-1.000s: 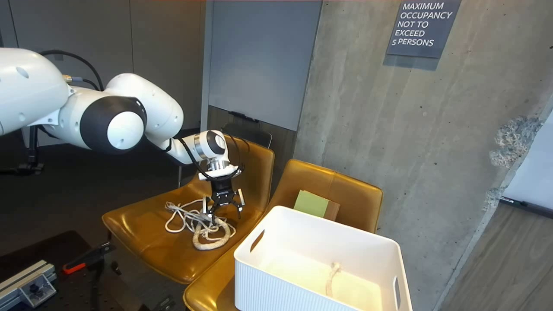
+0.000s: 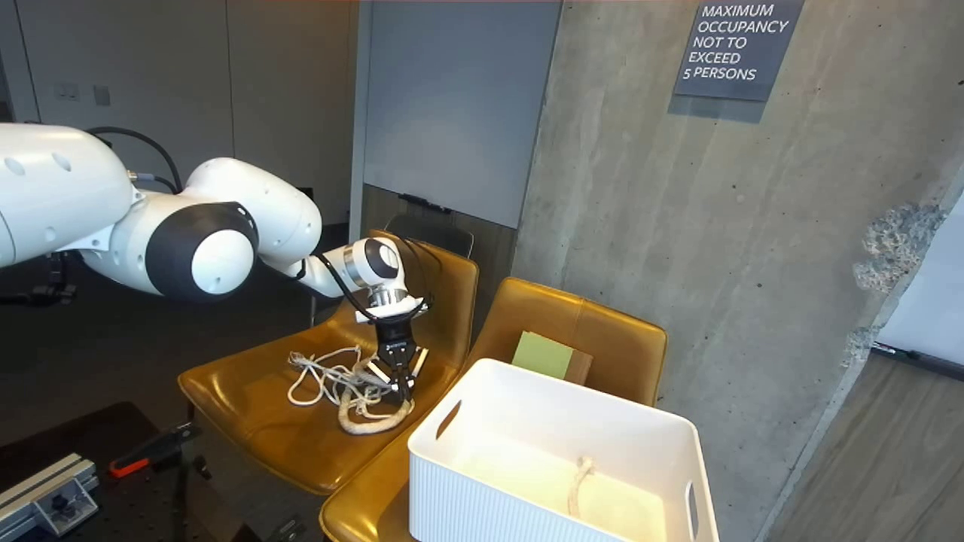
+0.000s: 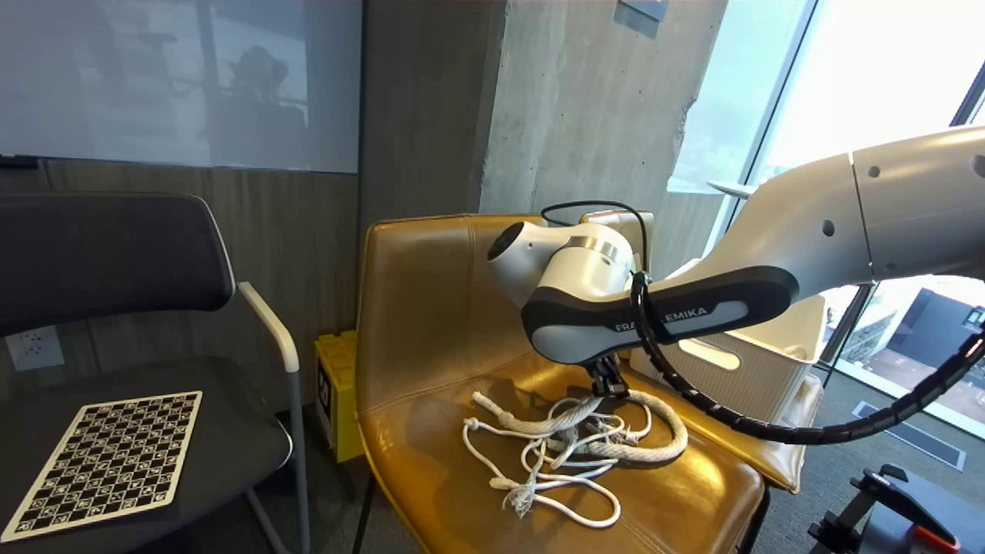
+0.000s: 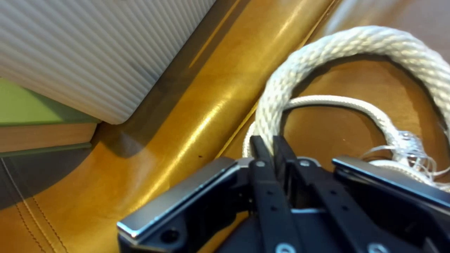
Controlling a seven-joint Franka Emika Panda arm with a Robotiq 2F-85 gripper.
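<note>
A thick white rope [image 4: 371, 40] curves in a loop over the tan leather chair seat [image 3: 434, 471]. My gripper is shut on this rope, its dark fingers closed around one side of the loop. Thinner white cords [image 3: 563, 494] with frayed ends lie tangled with it on the same seat. On the neighbouring chair stands a white ribbed bin [image 2: 479, 501], open at the top, and inside it rests a short piece of rope [image 2: 578, 483]. In exterior view 2 the gripper [image 3: 607, 392] sits low over the tangle, partly hidden by the wrist.
A green book [image 2: 542, 354] leans behind the bin on the second chair's seat back. A black chair with a checkered board [image 3: 111, 462] stands to one side, beside a yellow box [image 3: 342, 392]. Open air lies above the bin.
My gripper has come down and slightly right onto the rope, and its fingers have gone from open to shut around it. The bin has not moved.
</note>
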